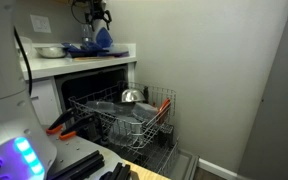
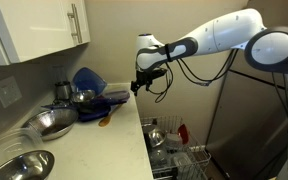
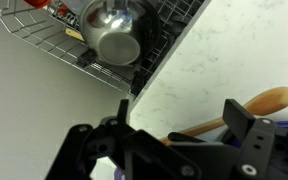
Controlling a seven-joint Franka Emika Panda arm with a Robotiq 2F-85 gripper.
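With its fingers apart, my gripper holds nothing. In exterior view 2 it hangs above the far end of the counter (image 2: 114,152), near the dishwasher side. A wooden spoon (image 3: 269,102) lies on the counter; its handle passes under and beyond the fingers in the wrist view. Exterior view 2 shows this spoon (image 2: 109,116) beside the stacked dishes. Down in the dishwasher rack (image 1: 149,130) sits a shiny metal bowl (image 1: 132,95), also seen as the metal bowl (image 3: 119,35) in the wrist view.
Metal bowls (image 2: 52,122) and a clear container (image 2: 12,147) line the wall side of the counter. Blue dishes (image 2: 88,80) stand at its far end. A red utensil (image 1: 165,106) sticks up in the rack. The near counter is bare only on the side away from the wall.
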